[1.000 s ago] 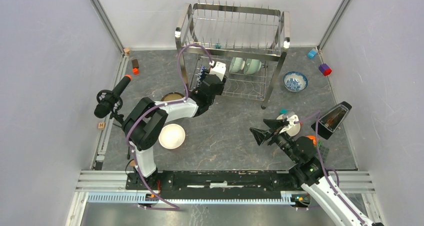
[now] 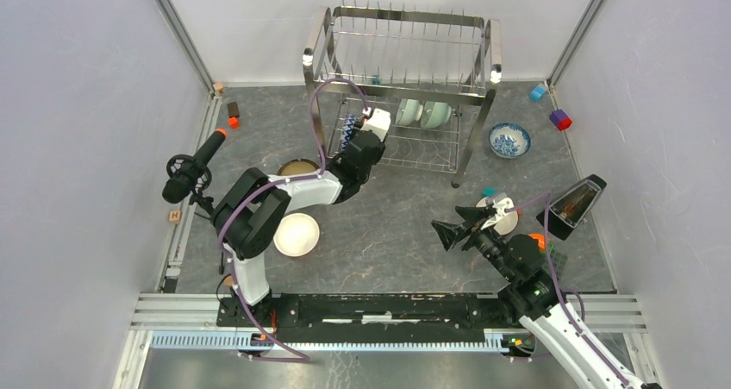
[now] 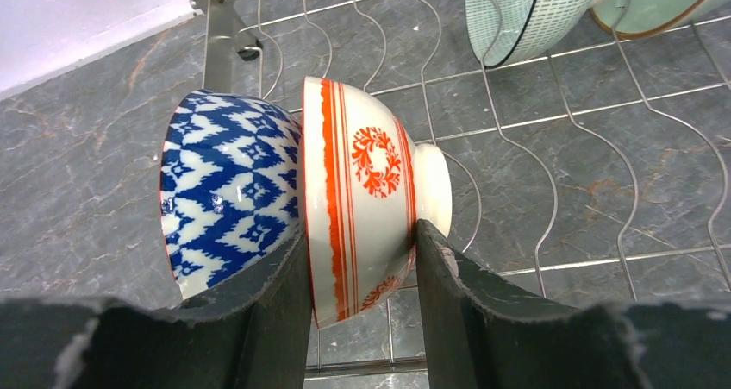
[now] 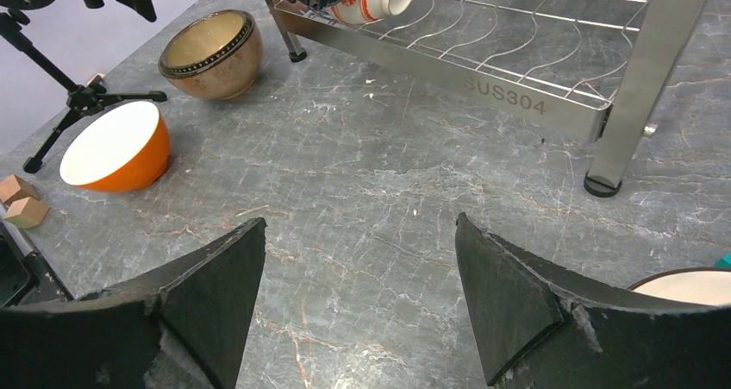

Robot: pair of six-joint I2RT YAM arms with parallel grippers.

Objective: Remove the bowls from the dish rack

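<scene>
In the dish rack [image 2: 399,90], my left gripper has its fingers on either side of a white bowl with red patterns [image 3: 371,169]; they appear to touch it. A blue-and-white patterned bowl [image 3: 224,191] leans just left of it. Two pale green bowls [image 2: 435,115] stand further right on the lower shelf. My right gripper is open and empty above the bare floor, in front of the rack.
An orange bowl [image 4: 129,165], a brown bowl [image 4: 215,70] and a black tube on a tripod are at the left. A blue-patterned bowl [image 2: 509,140] and a metal container [image 2: 576,206] are at the right. The front middle is clear.
My left wrist has shifted very slightly within the rack's front left area. The right arm and the other objects look unchanged.
</scene>
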